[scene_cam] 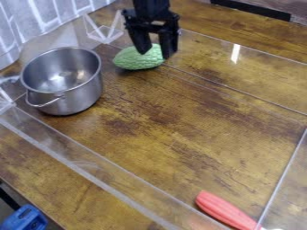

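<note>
The black gripper (153, 43) hangs at the top centre, pointing down with its fingers over a pale green bumpy vegetable (135, 57), which lies on the wooden table (180, 126). Whether the fingers touch it or hold it is hard to tell. A steel pot (63, 83) with a wire handle stands to the left.
A red and white object (225, 210) lies at the front right, and a blue object (27, 218) at the lower left corner. Clear plastic walls border the area. The middle and right of the table are otherwise free.
</note>
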